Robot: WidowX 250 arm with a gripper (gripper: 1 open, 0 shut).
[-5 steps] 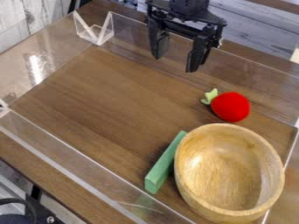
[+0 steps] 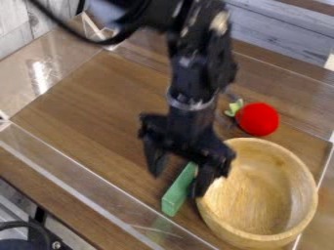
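Note:
My dark gripper (image 2: 185,161) has its fingers open and reaches down over the upper end of a green bar (image 2: 175,198), just left of a large wooden bowl (image 2: 274,220). The image of the gripper is blurred, and whether its fingers touch the bar cannot be told. A red tomato-like object (image 2: 259,119) with a pale green stem lies above the bowl, to the right of my arm.
The wooden surface (image 2: 78,117) is clear on the left and middle. Clear plastic walls run along its edges, with a pale panelled wall behind.
My gripper has moved down a long way from the back of the table to the green bar beside the bowl. The bar, bowl and red object look unmoved.

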